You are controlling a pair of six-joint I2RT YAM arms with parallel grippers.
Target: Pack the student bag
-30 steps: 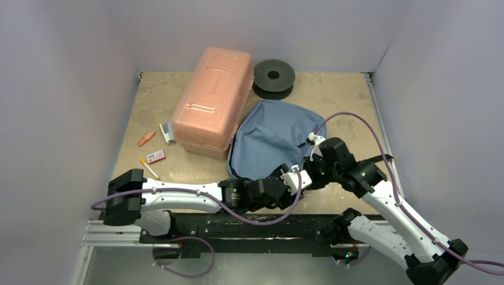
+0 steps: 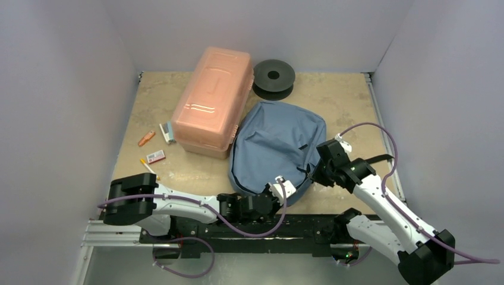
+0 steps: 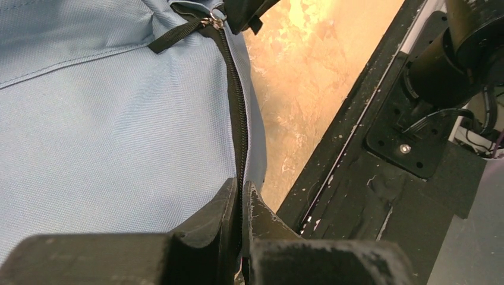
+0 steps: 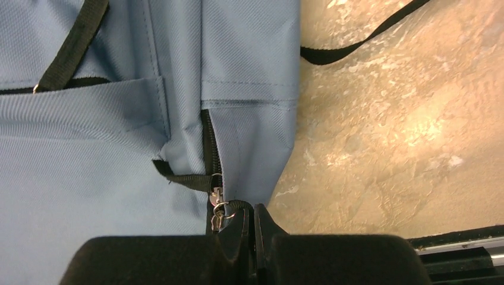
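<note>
The blue bag (image 2: 270, 142) lies flat mid-table, its black zipper along the near-right edge. My left gripper is shut on the zipper edge at the bag's near part, as far as its wrist view shows. My right gripper is shut on a black pull strap beside the metal zipper pull; in the left wrist view its tip is at the upper end of that zipper.
A pink lidded box (image 2: 211, 95) stands left of the bag, a black spool (image 2: 273, 76) behind it. Small items, including an orange one (image 2: 147, 138) and a red-white pack (image 2: 156, 156), lie at the left. The table's right side is mostly clear.
My left gripper has moved left and toward the near edge along the bag. The right gripper has shifted slightly; its arm has changed pose.
</note>
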